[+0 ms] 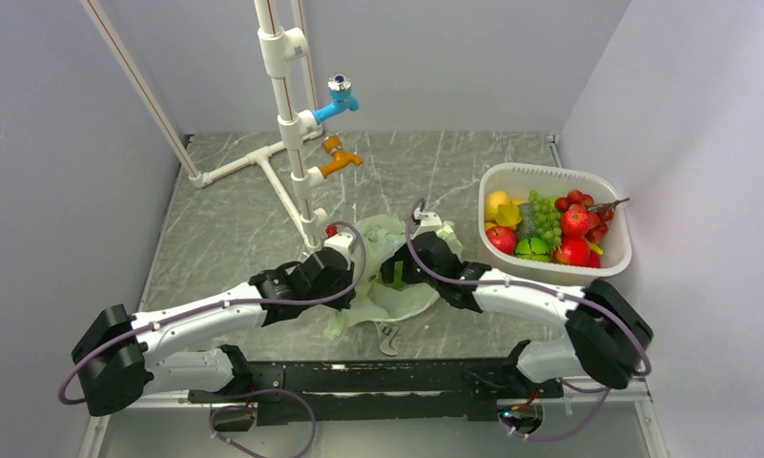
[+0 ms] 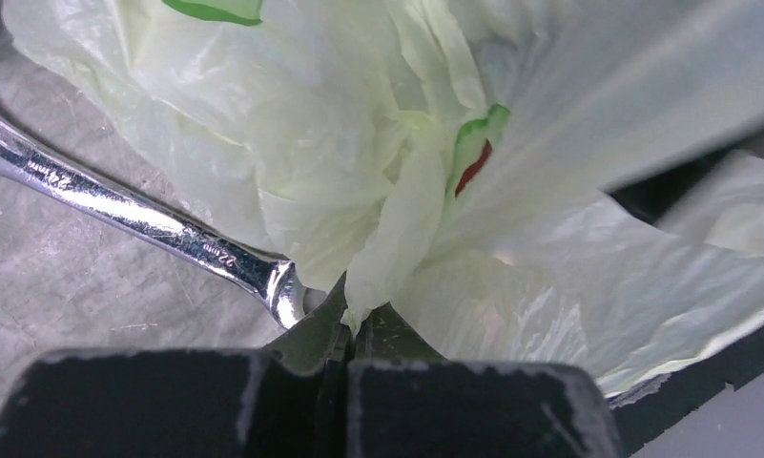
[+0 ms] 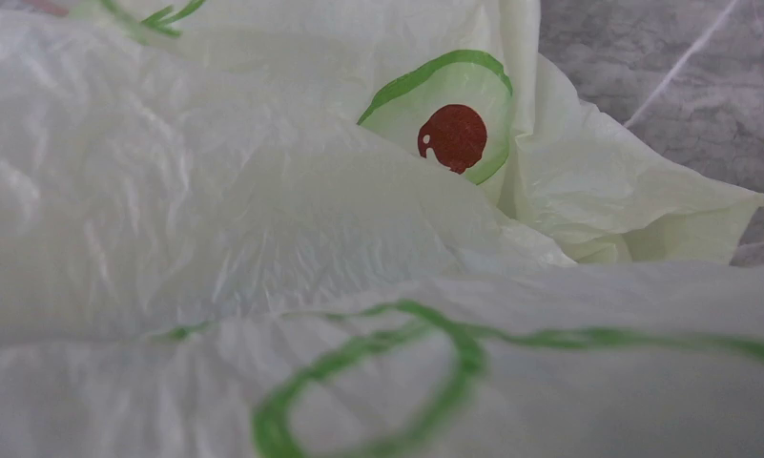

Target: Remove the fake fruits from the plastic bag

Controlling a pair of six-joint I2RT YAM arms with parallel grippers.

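Note:
The pale, translucent plastic bag [image 1: 402,301] lies crumpled between my two arms, with green and red printing on it. My left gripper is shut on a twisted fold of its plastic, clear in the left wrist view. My right gripper [image 1: 397,272] reaches down at the bag's mouth, its dark fingers apart. Bag film fills most of the right wrist view and hides those fingers there. Fruit inside the bag cannot be made out. A white basket [image 1: 492,253] at the right is loaded with fake fruits, among them green grapes [image 1: 547,219] and a red apple [image 1: 501,239].
A metal wrench [image 2: 120,205] rests on the table beside the bag. White pipes [image 1: 292,134] with a blue tap [image 1: 339,98] and an orange tap [image 1: 339,157] rise behind my left arm. Bare tabletop [image 1: 435,167] lies at the back.

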